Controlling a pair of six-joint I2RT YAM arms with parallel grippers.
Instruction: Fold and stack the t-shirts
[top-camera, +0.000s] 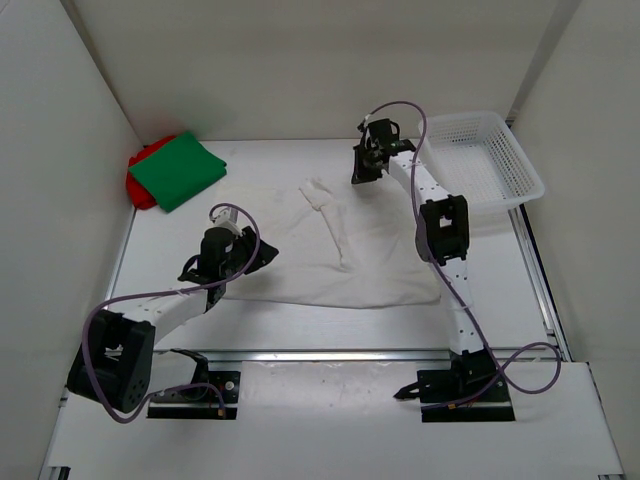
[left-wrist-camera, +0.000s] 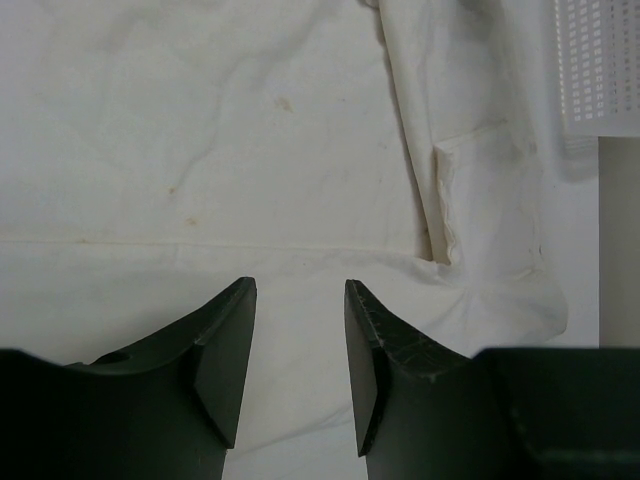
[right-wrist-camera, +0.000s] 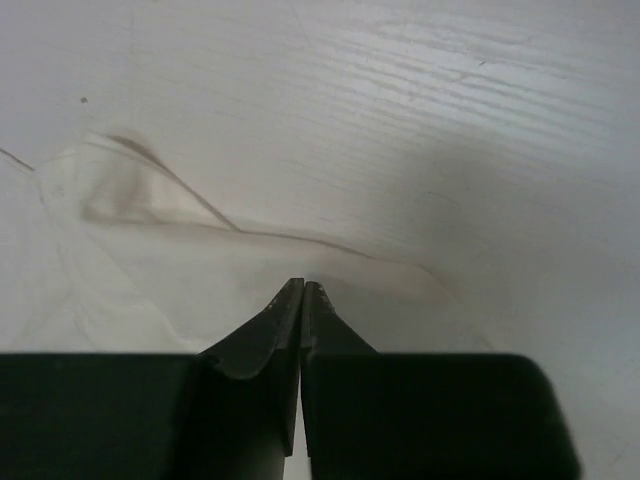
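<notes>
A white T-shirt (top-camera: 290, 250) lies spread on the white table, partly folded, with a raised fold running through its middle. At the shirt's far right edge my right gripper is shut, its fingertips together with nothing between them. Past those fingertips the shirt's far edge (right-wrist-camera: 340, 262) lies loose on the table. Over the left part of the shirt stands my left gripper, open and holding no cloth. In the left wrist view, a folded-over sleeve part (left-wrist-camera: 490, 190) shows to the right of the fold.
Folded green cloth (top-camera: 180, 170) rests on red cloth (top-camera: 143, 188) at the far left. A white perforated basket (top-camera: 530, 188) stands at the far right, close to the right arm. Bare table (top-camera: 300, 330) lies along the near side.
</notes>
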